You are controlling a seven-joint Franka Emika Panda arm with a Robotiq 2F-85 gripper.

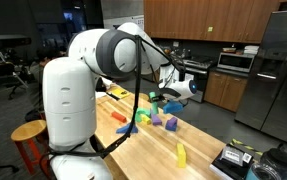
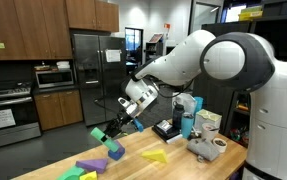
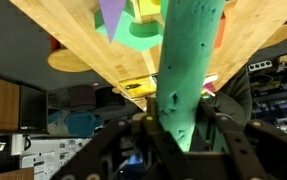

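Note:
A long green block [image 3: 191,58] stretches across the wrist view, with my gripper shut on its lower end. In exterior view 2 the same green block [image 2: 100,138] is tilted in the air above the table, in the fingers of my gripper [image 2: 112,129]. From exterior view 1, the gripper [image 1: 162,99] hangs over the cluster of coloured blocks. A purple block [image 3: 112,14] and a green piece [image 3: 136,36] lie below it on the table in the wrist view.
Several coloured blocks lie close together, with a purple block [image 2: 91,164] and a yellow triangle [image 2: 154,156] nearby. A yellow block [image 1: 181,155] stands apart. A dark box [image 1: 233,160] is on the table's right. Bare tabletop [image 1: 148,160] shows in front.

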